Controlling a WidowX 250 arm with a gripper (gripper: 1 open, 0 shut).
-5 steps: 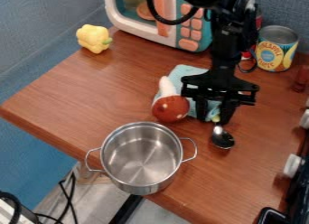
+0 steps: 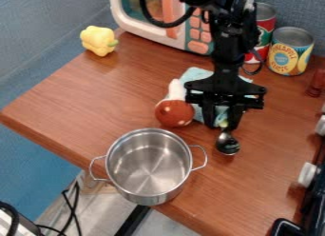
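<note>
My black gripper point(image 2: 226, 122) hangs low over the right middle of the wooden table, above a teal cloth point(image 2: 199, 76). A metal spoon point(image 2: 229, 144) is just below its fingertips; whether the fingers are shut on it I cannot tell. A brown-red toy mushroom with a white stem lies at the left edge of the cloth. A steel pot point(image 2: 148, 164) with two handles stands at the front.
A toy microwave point(image 2: 133, 16) stands at the back, a yellow toy point(image 2: 98, 40) at the back left, cans point(image 2: 291, 51) at the back right. Black equipment point(image 2: 307, 197) lines the right edge. The left table is clear.
My gripper and arm have shifted slightly left, and the mushroom and spoon with them; the pot looks unmoved.
</note>
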